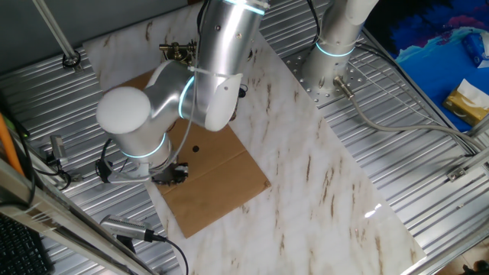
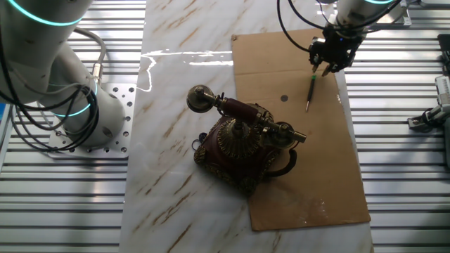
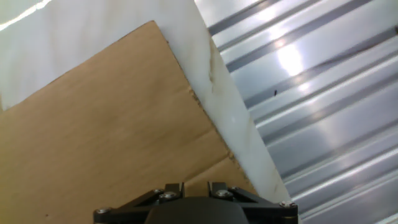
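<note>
A slim dark screwdriver [image 2: 310, 93] with a green end lies on the brown cardboard [image 2: 309, 176]. Just off its green end, in exterior view 2, is my gripper [image 2: 321, 71]. From the wrist, a gap separates the two fingertips [image 3: 214, 188], with nothing visible between them; the gripper is open over the cardboard [image 3: 118, 118]. The screwdriver does not show in the wrist view. Exterior view 1 has the gripper [image 1: 180, 174] low near the cardboard's left edge, its fingers hard to make out.
An ornate antique telephone [image 2: 239, 140] stands partly on the cardboard. A small black disc [image 2: 284, 98] lies between it and the screwdriver. Marble board [image 1: 306, 191] is bare on the right in exterior view 1, with slatted metal [image 1: 412, 183] beyond it.
</note>
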